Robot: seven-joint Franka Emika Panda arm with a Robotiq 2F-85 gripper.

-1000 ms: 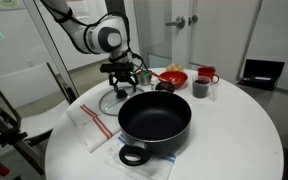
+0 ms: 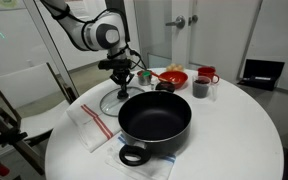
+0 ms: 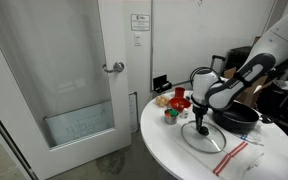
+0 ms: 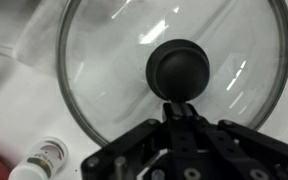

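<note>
A round glass lid (image 4: 104,60) with a dark rim lies flat on the white table, its black knob (image 4: 178,70) pointing up. In the wrist view my gripper is shut, its fingertips close together at the knob's near edge. Nothing shows between them; whether they touch the knob I cannot tell. From the second exterior view, the gripper (image 3: 196,117) hangs just over the lid (image 3: 203,138). Beside the lid stands a large black pan (image 2: 155,118), uncovered and empty.
A striped towel (image 2: 92,125) lies by the lid, and another cloth (image 2: 154,165) sits under the pan's handle. Behind the pan are a red bowl (image 2: 174,77), a red mug and several small containers. Table space at the right is clear.
The arm's wrist has shifted slightly over the lid. Lid, pan and towels look unmoved.
</note>
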